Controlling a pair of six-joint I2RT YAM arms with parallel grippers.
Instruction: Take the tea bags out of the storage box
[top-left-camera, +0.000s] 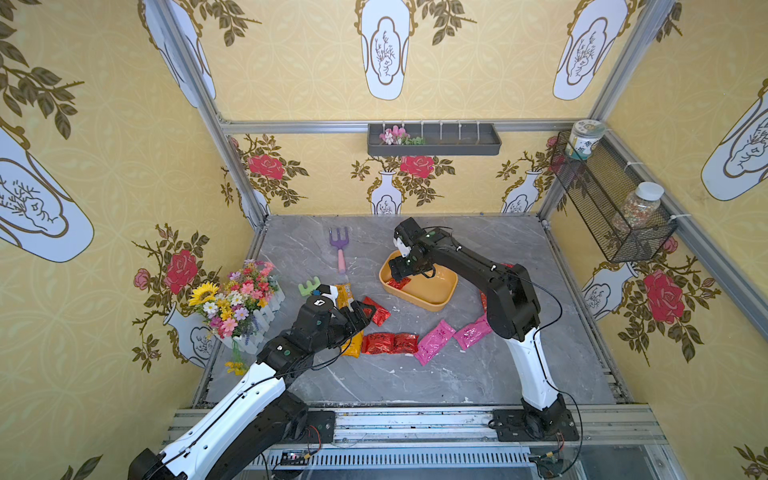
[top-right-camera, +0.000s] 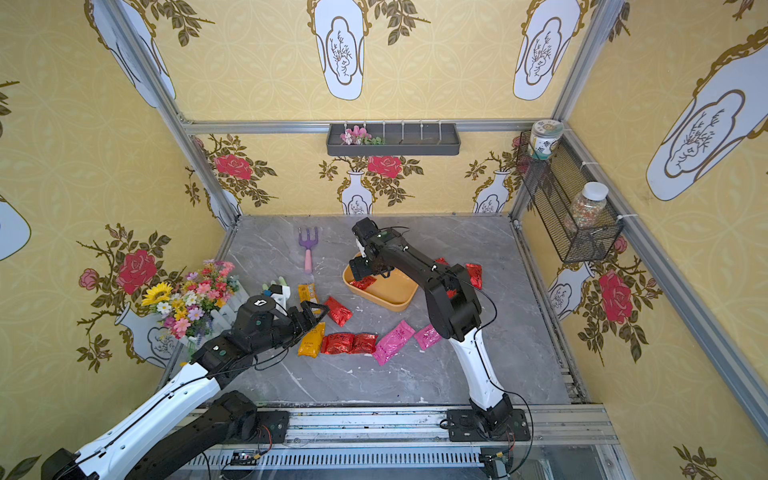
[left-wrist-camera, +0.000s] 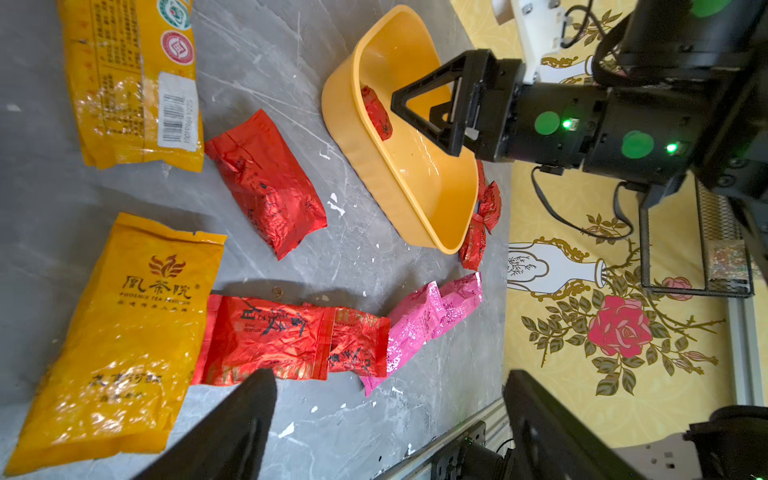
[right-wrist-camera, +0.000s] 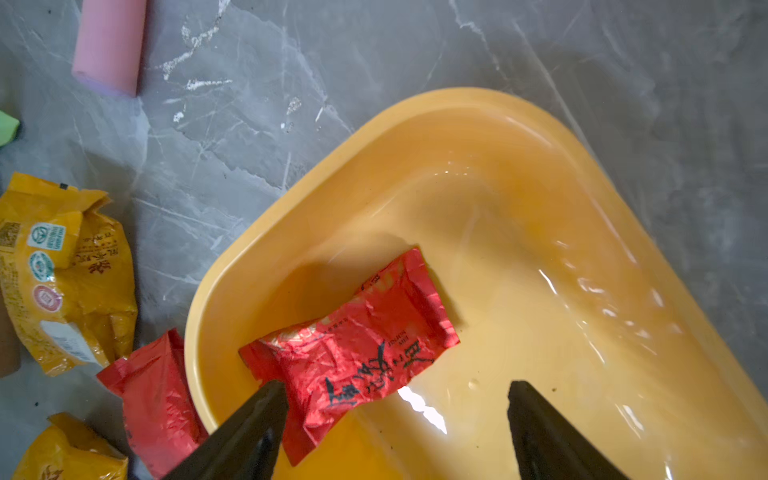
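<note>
One red tea bag (right-wrist-camera: 360, 348) lies inside the orange storage box (right-wrist-camera: 616, 240), at one rounded end. My right gripper hangs open over it, its fingers empty. My left gripper hovers over the scattered bags outside the box, its fingers apart and nothing seen between them. Below it lie a yellow bag (left-wrist-camera: 120, 344), red bags (left-wrist-camera: 268, 340) and pink bags (left-wrist-camera: 412, 328); more red bags (left-wrist-camera: 472, 244) lie beyond the box.
A purple fork (top-left-camera: 339, 238) and flowers (top-left-camera: 236, 304) stand or lie at the left. A wire basket with jars (top-left-camera: 616, 200) hangs on the right wall. The table's back right is fairly clear.
</note>
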